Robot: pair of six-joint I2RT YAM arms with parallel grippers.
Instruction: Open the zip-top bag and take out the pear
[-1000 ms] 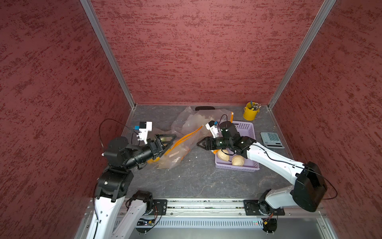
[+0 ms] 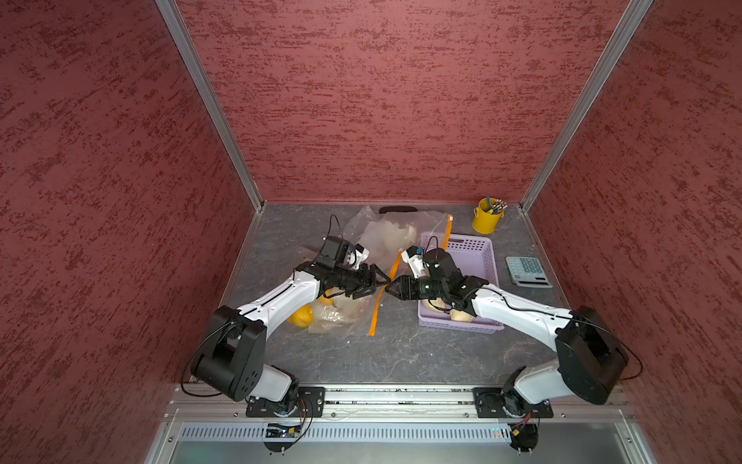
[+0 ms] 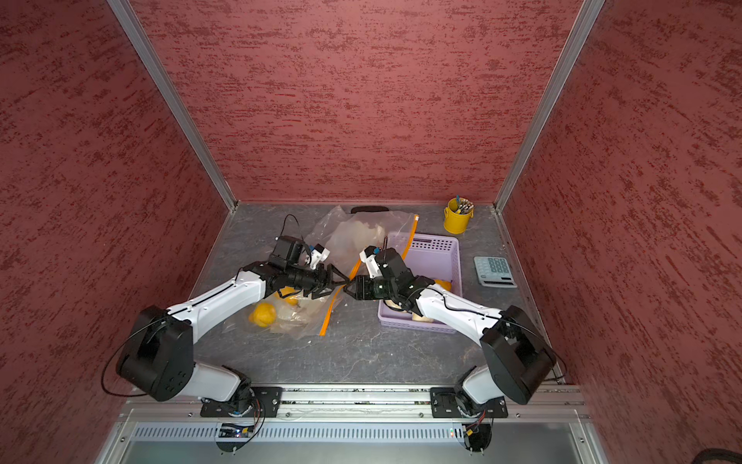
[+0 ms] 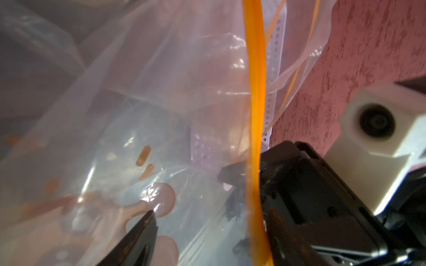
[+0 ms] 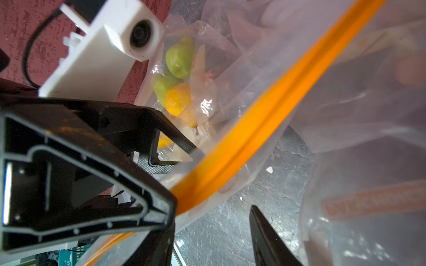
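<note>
The clear zip bag lies across the table with its orange zip strip facing right. Through its film, green pears and an orange show in the right wrist view. My left gripper is at the strip, fingers apart; the orange strip runs down beside its right finger, and whether it touches cannot be told. Opposite it, my right gripper stands with its fingers apart, bare table showing between them and the strip passing beside the left one. The two grippers almost meet in the top views.
Partly under the right arm is a lilac basket holding round pale items. A yellow bucket and a calculator stand at the right. Behind the bag lies a dark object. The front table is clear.
My left arm has swung right from the bag's left side to its zip strip, near the right gripper. The strip's near end has shifted right. My right gripper has moved only slightly.
</note>
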